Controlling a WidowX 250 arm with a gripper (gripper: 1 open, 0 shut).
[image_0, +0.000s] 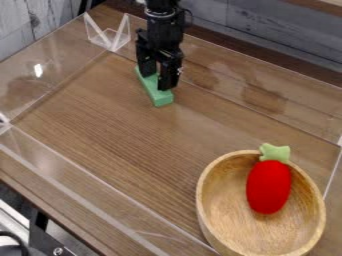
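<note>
My black gripper is at the top centre of the view, low over a green, elongated flat object on the wooden table. Its fingers partly cover the object's upper end; whether they are open or shut on it is hard to tell. A red plush strawberry-like object with a pale green top lies in a wooden bowl at the lower right.
A clear plastic rack-like piece stands at the back left. The middle and left of the table are otherwise bare. A wooden wall borders the back.
</note>
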